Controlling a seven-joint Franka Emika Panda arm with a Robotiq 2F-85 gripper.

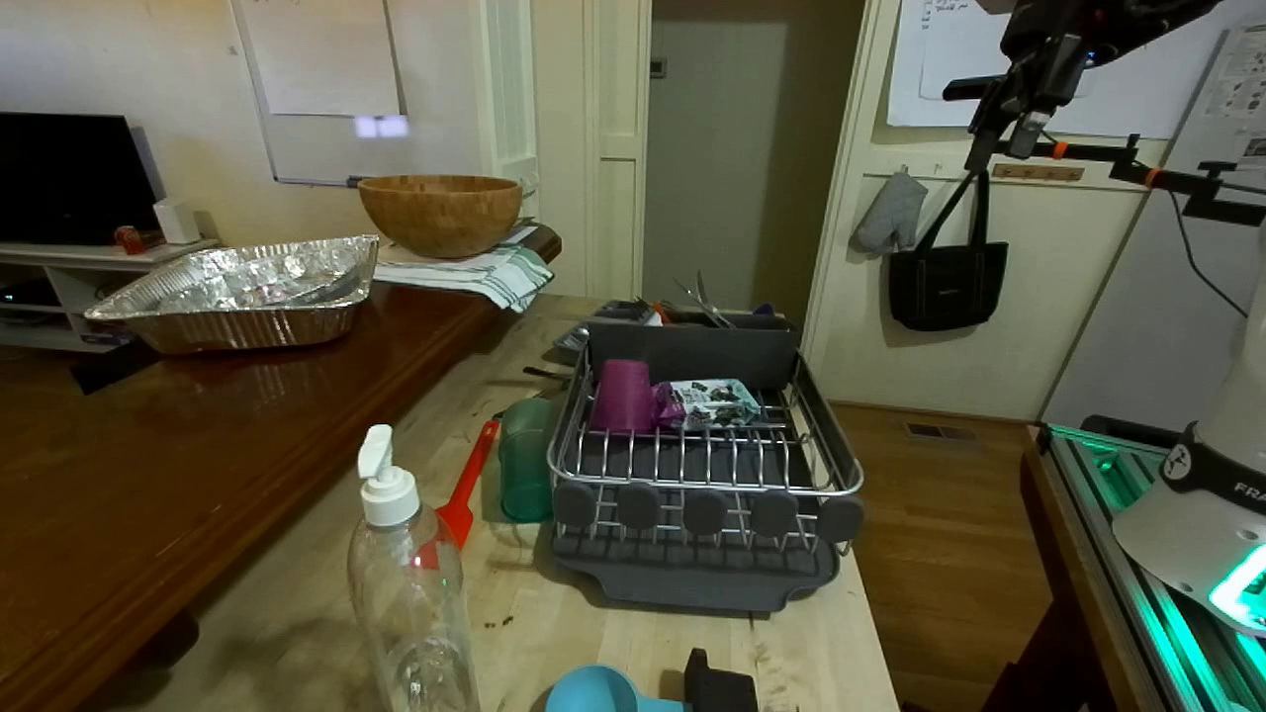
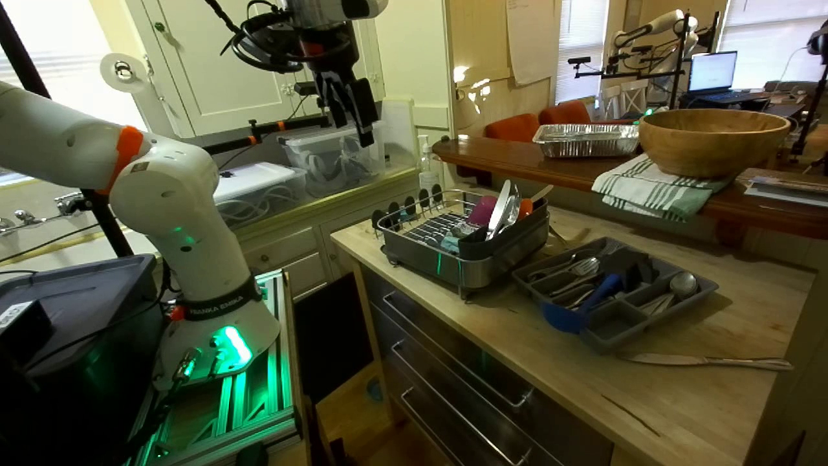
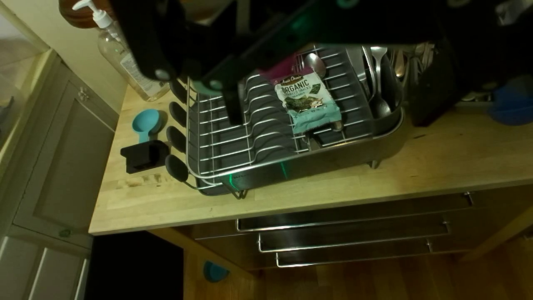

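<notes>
High above the floor, to the right of the counter in exterior view 1, my gripper hangs well clear of everything. In the wrist view its dark fingers stand wide apart, open, and only the scene below shows between them. Beneath is a grey dish rack with metal wires. A teal and white snack packet lies in it beside a purple cup and a spoon. Cutlery stands in the rack's side holder. The arm hides the top of the wrist view.
Around the rack are a green cup, a red spatula, a clear pump bottle and a blue scoop. A cutlery tray and knife lie behind. Bare counter shows along the front edge.
</notes>
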